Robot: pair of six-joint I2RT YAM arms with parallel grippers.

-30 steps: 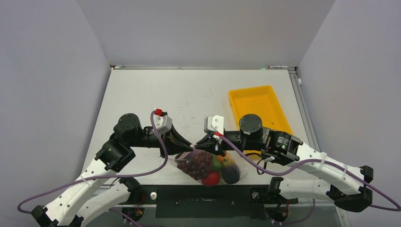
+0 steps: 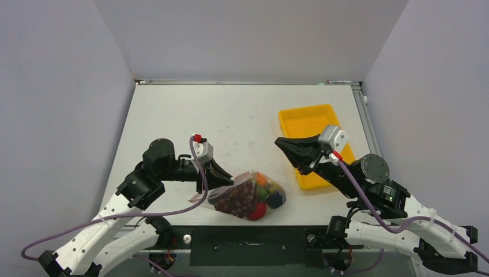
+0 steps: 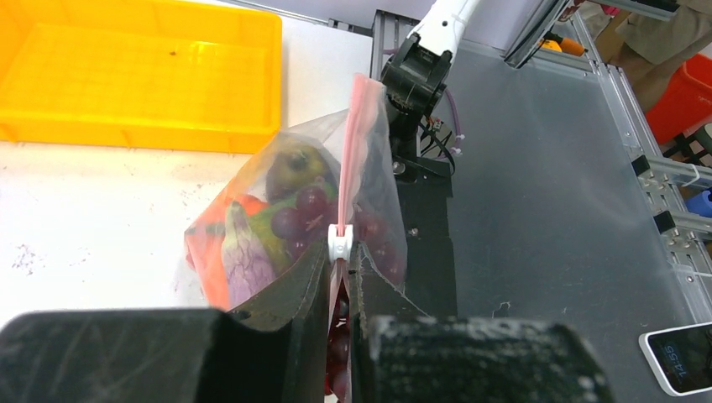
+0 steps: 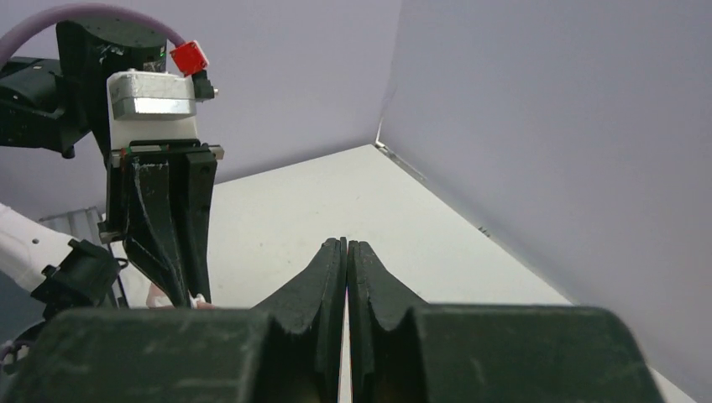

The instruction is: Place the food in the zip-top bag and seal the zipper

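The clear zip top bag (image 2: 234, 199), with grapes (image 2: 233, 201), a red fruit (image 2: 257, 211) and other food inside, lies near the table's front edge. My left gripper (image 2: 232, 181) is shut on its zipper edge. In the left wrist view the pink zipper strip (image 3: 359, 143) rises beyond the fingertips, and the white slider (image 3: 340, 242) sits right at them. A purple-striped eggplant (image 3: 244, 256) shows through the plastic. Up and to the right of the bag, clear of it, my right gripper (image 2: 279, 142) is shut; nothing shows between its fingertips.
At the right side of the table stands an empty-looking yellow tray (image 2: 305, 115), partly hidden under the right arm. Bare white table (image 2: 190, 121) fills the middle and back. Grey walls enclose the sides and back.
My right gripper has moved away from the left fingertips and the zipper, up and to the right. The left gripper has barely moved. The bag's right end has dropped and bunched a little.
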